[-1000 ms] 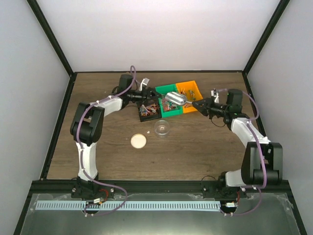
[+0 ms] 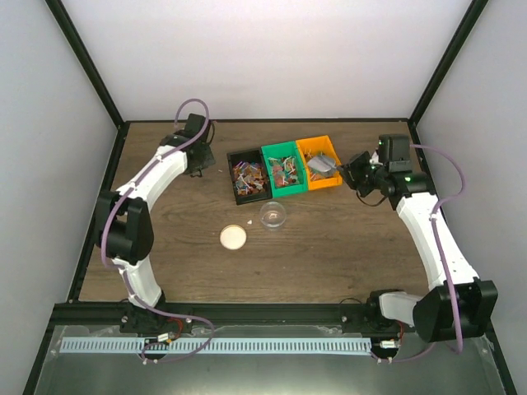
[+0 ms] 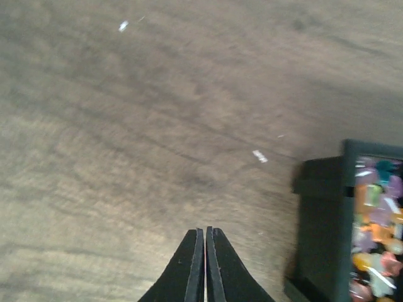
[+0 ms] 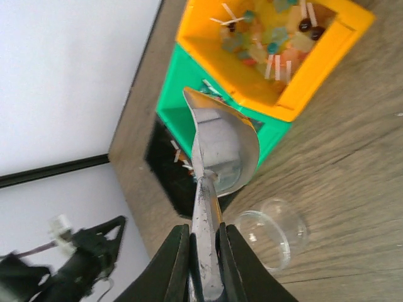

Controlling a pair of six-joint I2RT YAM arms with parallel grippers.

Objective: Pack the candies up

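Observation:
A silvery metal scoop (image 4: 230, 139) is held at its handle by my right gripper, which is shut on it. In the top view the scoop's bowl (image 2: 323, 164) hangs over the orange bin (image 2: 332, 183); no candy shows in it. Wrapped candies lie in that bin, in the green bin (image 2: 290, 191) beside it and in the black bin (image 2: 250, 199). A clear round jar (image 2: 272, 216) stands in front of them and looks empty. Left of the black bin, my left gripper is shut, with nothing visible between its fingers.
A pale round lid (image 2: 233, 238) lies on the wooden table, front left of the jar. One tiny white bit (image 2: 250, 221) rests near them. The front of the table is otherwise clear.
The left arm has drawn back leftward from above the bins. The scoop has shifted right with my right gripper, from over the green bin to over the orange one.

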